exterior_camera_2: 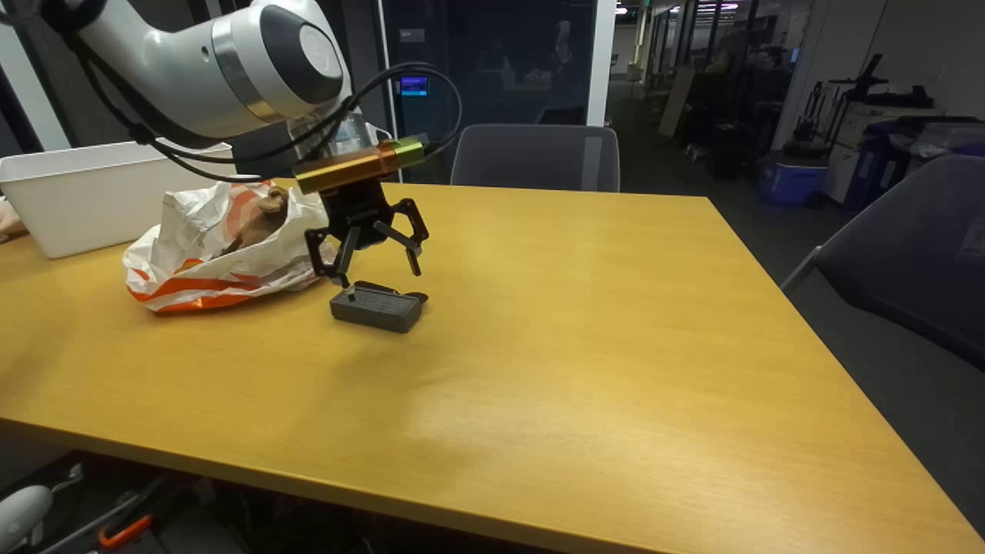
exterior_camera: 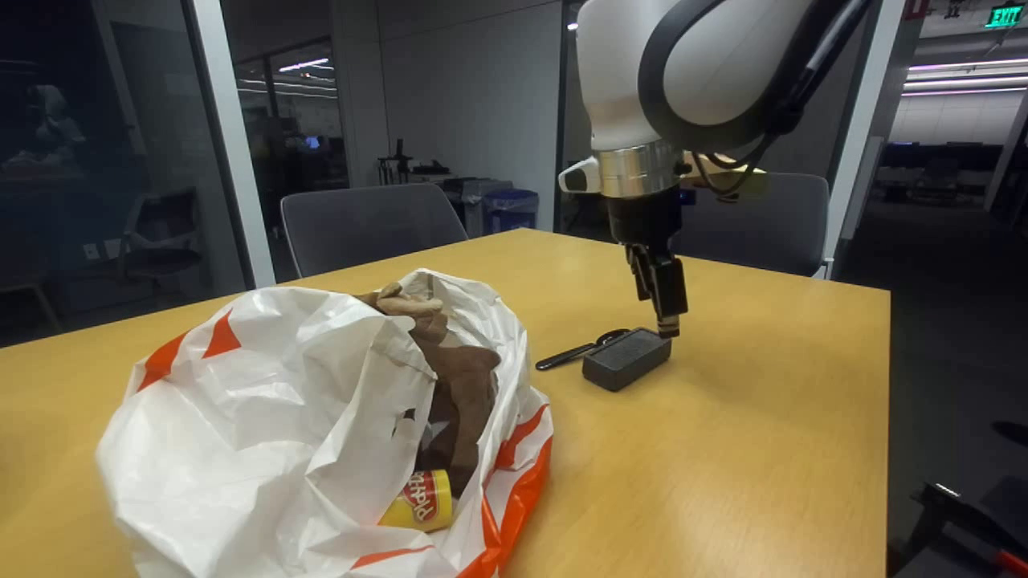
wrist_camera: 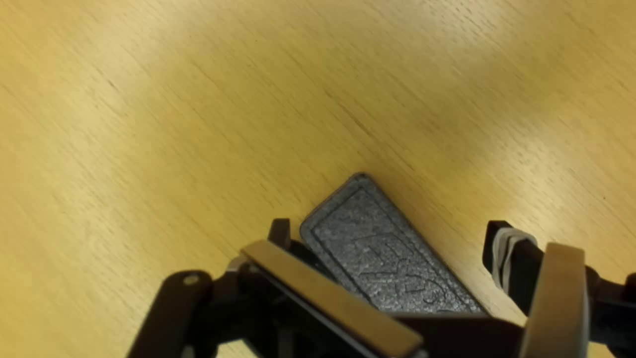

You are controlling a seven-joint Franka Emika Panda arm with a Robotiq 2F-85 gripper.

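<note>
A dark grey rectangular eraser-like block (exterior_camera: 627, 360) lies flat on the table, its patterned top (wrist_camera: 390, 253) partly hidden by my gripper in the wrist view. Along its far side rests a black spoon-like utensil (exterior_camera: 566, 357), only a bit of which shows in exterior view 2. My gripper (exterior_camera_2: 383, 282) points down above the block, fingers spread wide and holding nothing. In the wrist view one finger covers the block's left edge, while the other (wrist_camera: 507, 262) is off to its right over bare wood.
A white and orange plastic bag (exterior_camera: 260, 405) holds a brown plush item (exterior_camera: 467, 385) and a yellow Play-Doh can (exterior_camera: 424, 501). Behind the bag stands a white bin (exterior_camera_2: 101, 198). The wooden table (exterior_camera_2: 646, 369) is clear to the right.
</note>
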